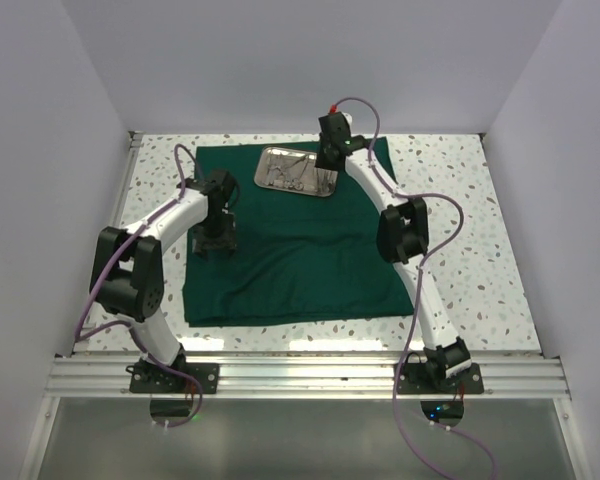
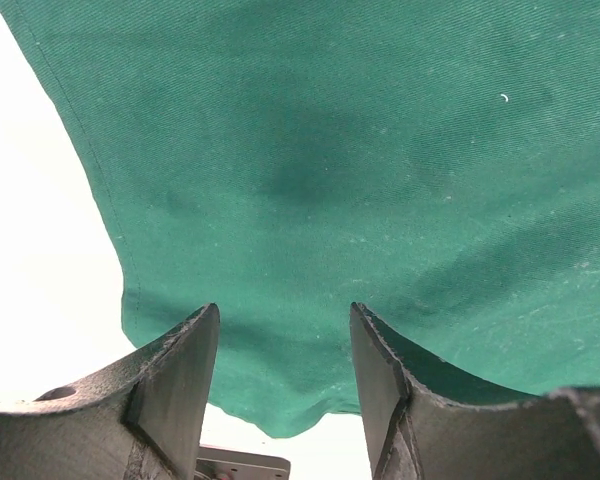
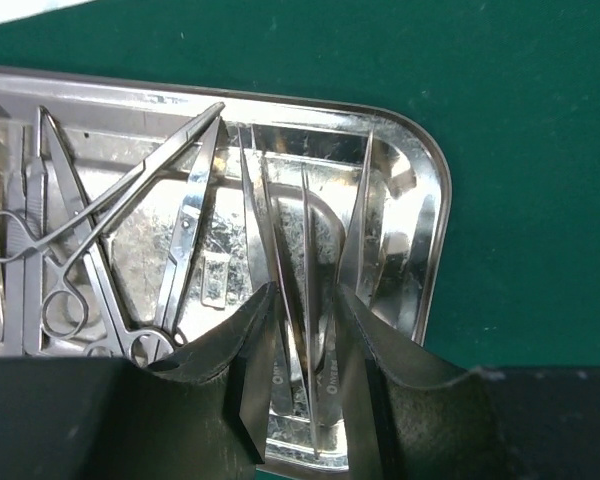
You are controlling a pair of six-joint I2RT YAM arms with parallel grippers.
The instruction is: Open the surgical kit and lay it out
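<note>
A green cloth covers the table, with a metal tray of surgical instruments near its back edge. In the right wrist view the tray holds several scissors and tweezers. My right gripper hangs over the tweezers at the tray's right end, fingers parted; whether anything lies between them at grasp depth is unclear. My left gripper stands open over bare cloth at the left of the table, nothing between its fingers.
Speckled white table surface shows around the cloth. The middle and front of the cloth are clear. Grey walls border the back and both sides.
</note>
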